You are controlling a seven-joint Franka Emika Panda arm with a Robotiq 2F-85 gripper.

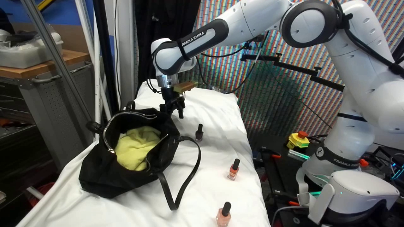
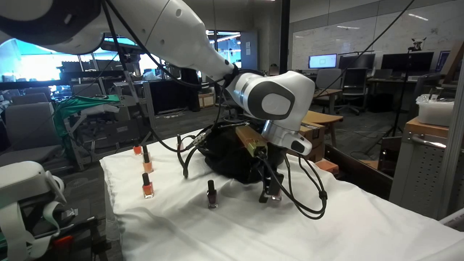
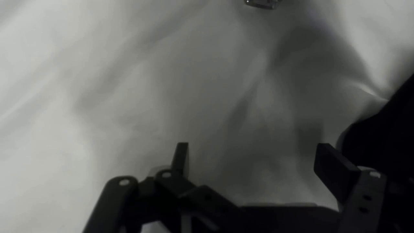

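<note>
Low over the far end of the white cloth, beside the bag, my gripper (image 1: 173, 112) is open. In the wrist view its fingers (image 3: 179, 161) stand wide apart with only cloth visible between them. The glass base of a bottle (image 3: 263, 3) shows at that view's top edge, ahead of the fingers. In exterior view 2 a small glass base (image 2: 277, 197) appears right by the gripper (image 2: 270, 191); the rest of it is hidden. A dark nail polish bottle (image 1: 199, 134) stands upright nearby. An orange-red bottle (image 1: 233, 170) and a peach one (image 1: 223, 216) stand closer to exterior view 1.
The open black bag (image 1: 113, 181) holds a yellow-green cloth (image 1: 137, 148); its strap (image 1: 187, 181) loops onto the table. The bag's dark side (image 3: 392, 132) lies close to the right finger. Bare cloth (image 2: 182, 235) stretches across the near side in exterior view 2.
</note>
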